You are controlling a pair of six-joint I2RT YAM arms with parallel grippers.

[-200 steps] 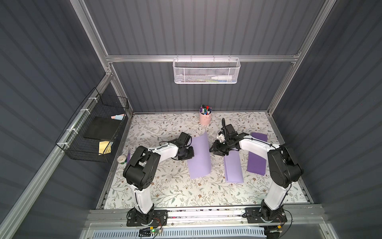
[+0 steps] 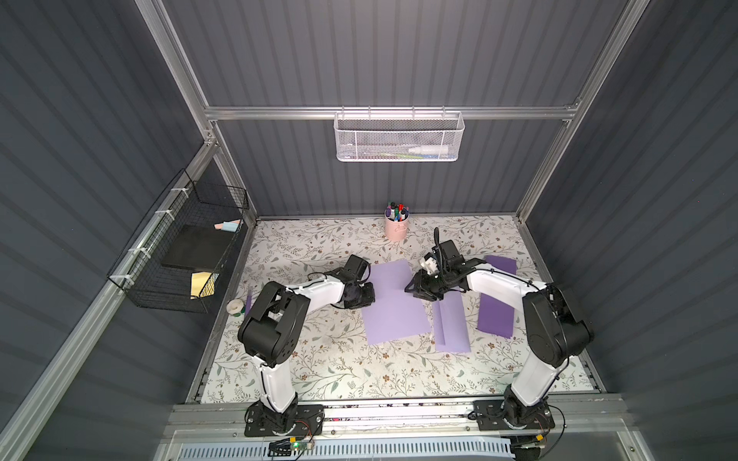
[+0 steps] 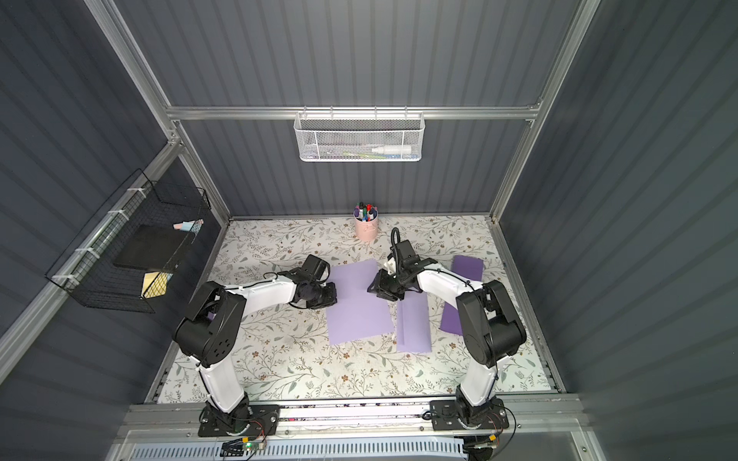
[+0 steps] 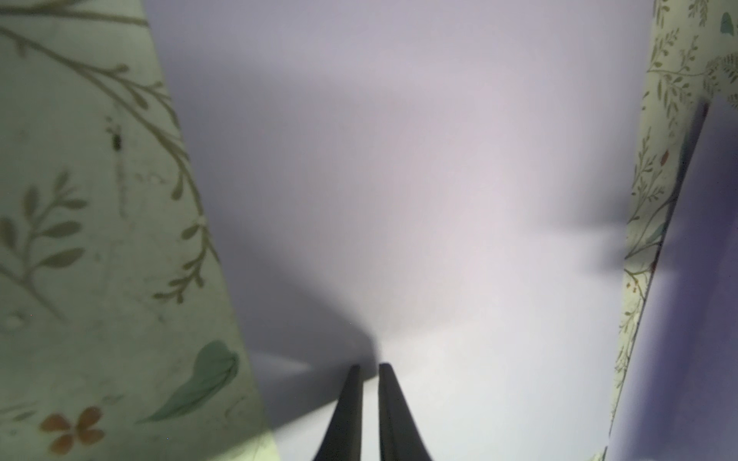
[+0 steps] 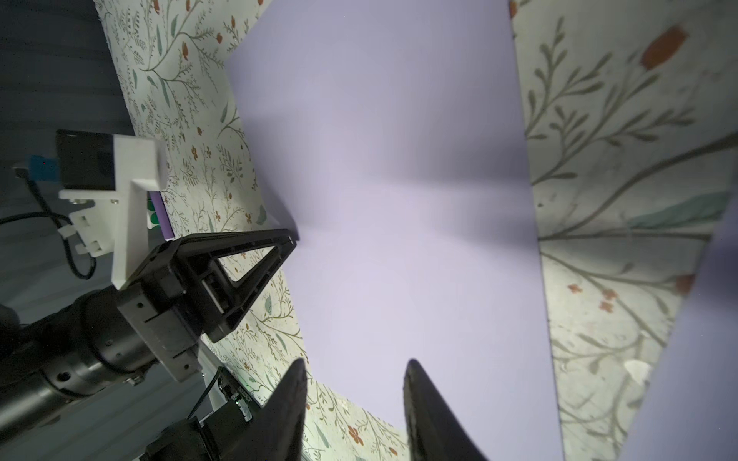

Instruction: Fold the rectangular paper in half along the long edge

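A lavender sheet (image 2: 392, 322) lies unfolded in the middle of the table, with a soft shaded band across it in the right wrist view. My left gripper is on its left edge, fingertips low at the paper and a narrow gap between them; nothing visible is held. My right gripper hangs open over the sheet's right part, nothing between its fingers. A folded lavender sheet (image 2: 455, 326) lies just right of the flat sheet, partly under the right arm.
A darker purple sheet (image 2: 496, 315) lies at the right. A pink pen cup (image 2: 396, 227) stands at the back. A black wire basket (image 2: 180, 253) hangs on the left wall. The front middle of the table is clear.
The sheet, curled up along its right side earlier, now lies spread wider and flatter. My right gripper has shifted slightly; the left has barely moved.
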